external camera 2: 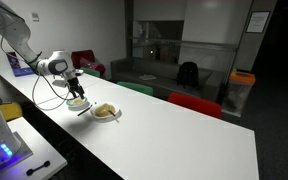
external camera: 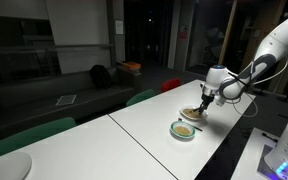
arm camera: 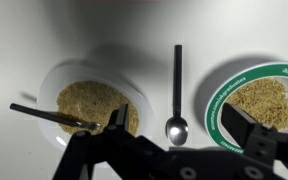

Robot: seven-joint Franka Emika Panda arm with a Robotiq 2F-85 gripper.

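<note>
In the wrist view a white bowl [arm camera: 52, 105] of brown grains is on the left, with a dark-handled utensil [arm camera: 54, 119] resting in it. A bowl with a green rim [arm camera: 215, 112] holds more grains on the right. Between the bowls a spoon [arm camera: 177, 85] with a black handle lies on the table, its metal end toward my gripper. The fingers stand wide apart, with the spoon's bowl seen in the gap. From exterior view 1, the gripper [external camera: 210, 99] is near the bowls, above the table; its exact height is unclear.
A long white table [external camera: 104, 150] stretches away, largely clear beyond the bowls. Green chairs [external camera: 29, 138] and a red chair [external camera: 171, 87] stand along its edge. A dark sofa [external camera: 59, 95] is against the wall.
</note>
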